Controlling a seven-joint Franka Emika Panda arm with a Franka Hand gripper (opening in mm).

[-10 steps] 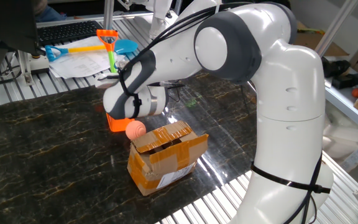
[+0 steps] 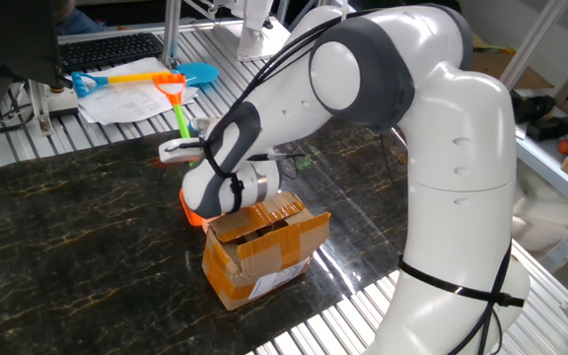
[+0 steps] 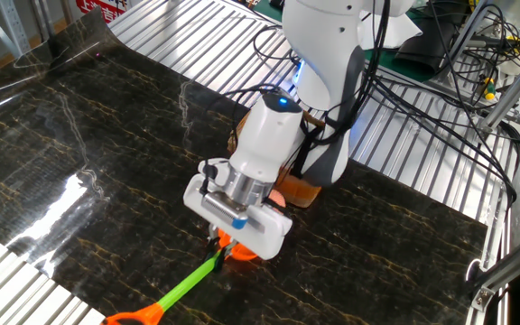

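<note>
A toy shovel (image 3: 190, 280) with a green shaft and orange ends reaches from under the hand toward the front in exterior view 2. My gripper (image 3: 222, 246) is shut on the shovel near its orange blade (image 3: 244, 254). Behind the hand, a bit of the pink ball (image 3: 277, 197) peeks out, close to the cardboard box (image 3: 302, 192). In exterior view 1 the box (image 2: 269, 258) stands with its top flaps partly raised, and the shovel's blade (image 2: 191, 211) shows low beside it. The arm hides the ball and the fingers there.
A second shovel with a yellow shaft (image 2: 131, 78) and blue ends lies on papers (image 2: 126, 105) at the back, near a keyboard (image 2: 111, 49). The dark marbled mat (image 2: 57, 237) is clear to the left of the box.
The hand and shovel have shifted toward the box and lower in exterior view 1. The ball, visible beside the box before, is now hidden behind the arm. The box stays put.
</note>
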